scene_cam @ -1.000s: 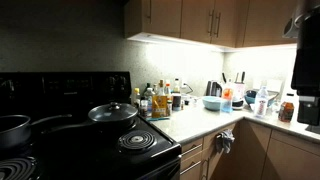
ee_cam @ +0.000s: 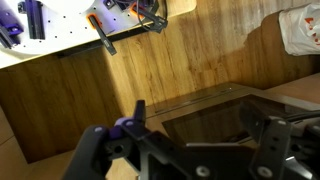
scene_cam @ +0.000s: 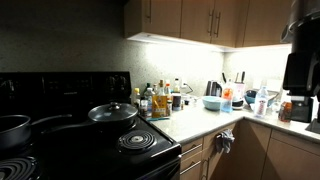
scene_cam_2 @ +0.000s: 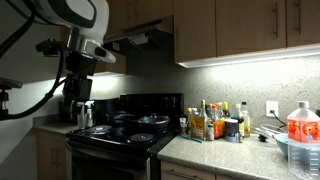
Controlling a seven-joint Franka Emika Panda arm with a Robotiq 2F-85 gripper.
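My gripper shows at the lower edge of the wrist view, its two dark fingers (ee_cam: 128, 128) wide apart and nothing between them. Below it lies wood flooring (ee_cam: 150, 75). In exterior view 2 the white and black arm (scene_cam_2: 84, 35) hangs at the left, in front of the stove (scene_cam_2: 115, 145). A lidded pan (scene_cam: 113, 112) rests on a rear burner, and another pan (scene_cam: 12, 130) sits at the left in exterior view 1.
Bottles (scene_cam: 160, 101) crowd the counter beside the stove. Farther along stand a blue bowl (scene_cam: 212, 103) and a clear bottle (scene_cam: 261, 102). A towel (scene_cam: 225, 140) hangs below the counter edge. Cabinets (scene_cam: 185, 18) overhang the counter.
At the right of exterior view 1 the arm has shifted and tilted slightly, now covering part of the brown jar on the counter. The kitchen items have not moved.
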